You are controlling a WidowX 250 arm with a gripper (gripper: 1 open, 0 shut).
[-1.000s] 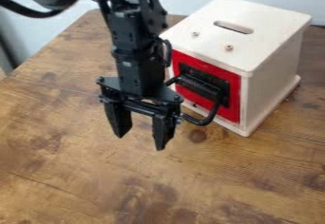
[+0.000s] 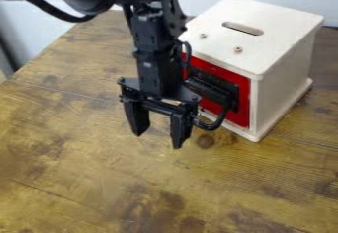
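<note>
My black gripper (image 2: 158, 124) hangs over the bare wooden table in the middle of the view, its two fingers apart and pointing down with nothing seen between them. To its right stands a cream wooden box (image 2: 283, 75) with a slot and knobs on top and a red front (image 2: 240, 79) carrying a black fitting, partly hidden behind my gripper and cable.
The wooden table (image 2: 79, 178) is clear at the left and in the foreground. A pale wall or backdrop lies behind the table's far edge.
My gripper has moved slightly right and up in the view over the last second. The box has not moved.
</note>
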